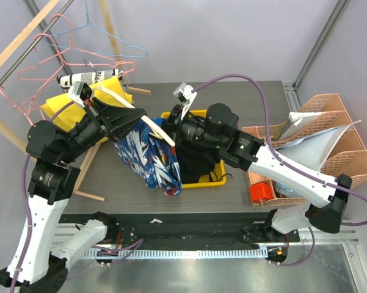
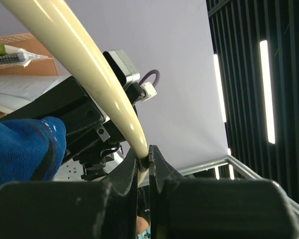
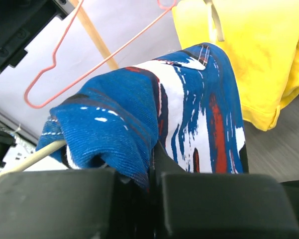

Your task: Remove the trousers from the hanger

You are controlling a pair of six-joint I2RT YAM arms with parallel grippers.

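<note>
A cream hanger (image 1: pixel 156 128) spans between the arms, with blue, white and red patterned trousers (image 1: pixel 134 159) hanging below it. My left gripper is shut on the hanger's curved bar, seen in the left wrist view. My right gripper is shut on the trousers, whose waist is bunched around the cream bar (image 3: pixel 42 155) in the right wrist view.
A rack with pink and blue hangers (image 1: pixel 85 47) and yellow garments (image 1: pixel 67 116) stands at the left. A yellow bin (image 1: pixel 214 183) with dark cloth lies beneath the arms; an orange organiser (image 1: pixel 342 159) is at the right.
</note>
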